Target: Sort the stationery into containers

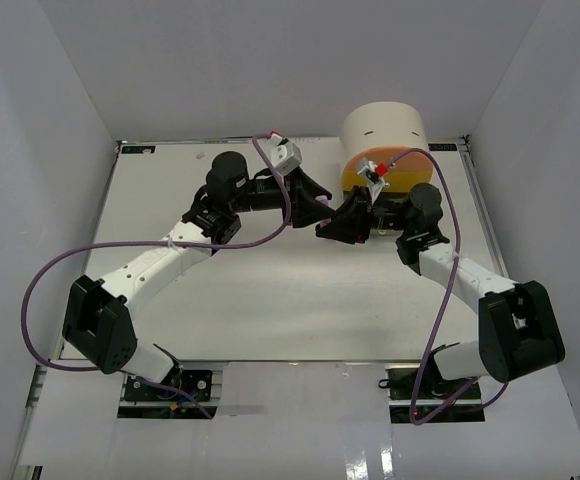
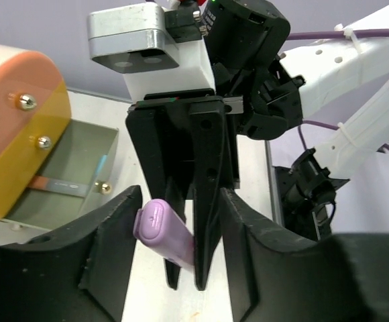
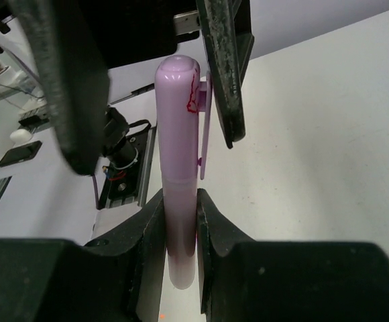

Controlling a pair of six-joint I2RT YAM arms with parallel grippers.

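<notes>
A pink marker (image 1: 324,202) is between my two grippers in the top view. My right gripper (image 1: 335,225) is shut on it; in the right wrist view the marker (image 3: 178,121) stands upright in those fingers, its clip facing right. My left gripper (image 1: 315,200) has its fingers apart around the marker; in the left wrist view the marker's end (image 2: 155,221) lies between them, and whether they touch it is unclear.
The cream, orange and yellow organizer (image 1: 385,130) stands at the back right, with a grey-green drawer (image 2: 60,208) holding stationery, seen in the left wrist view. The front and left of the white table (image 1: 270,310) are clear.
</notes>
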